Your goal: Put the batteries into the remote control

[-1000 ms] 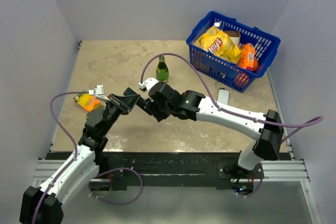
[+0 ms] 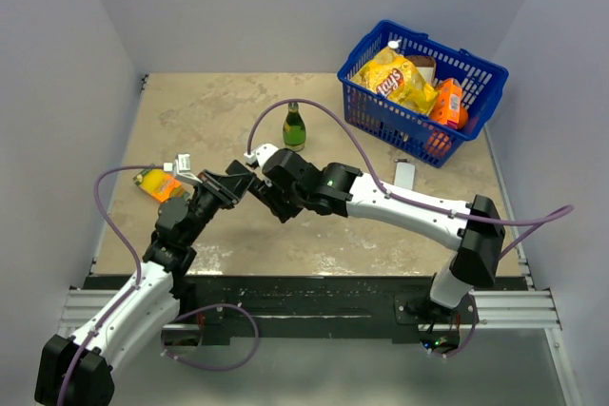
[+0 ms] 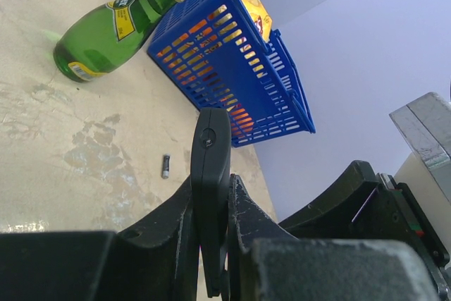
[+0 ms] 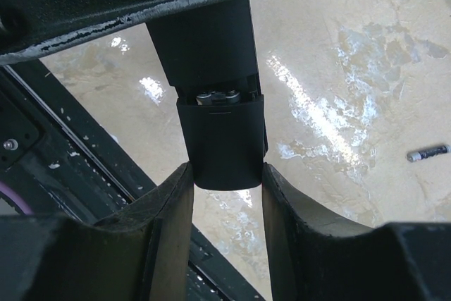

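My left gripper (image 2: 231,187) holds the black remote (image 3: 211,160) upright between its fingers, seen end-on in the left wrist view. In the right wrist view the remote's battery end (image 4: 220,142) faces me, with small cell-like pieces (image 4: 218,97) showing in its opening. My right gripper has its fingertips at the lower edge of that black end, a little apart, around the cover-like part. A loose battery lies on the table, also visible in the left wrist view (image 3: 165,166).
A green bottle (image 2: 294,130) stands behind the arms. A blue basket (image 2: 362,106) of snacks is at the back right, a yellow package (image 2: 157,185) at the left and a white object (image 2: 404,174) at the right. The front table is clear.
My right arm has shifted slightly leftward in the top view. My left arm and the remote look nearly unchanged.
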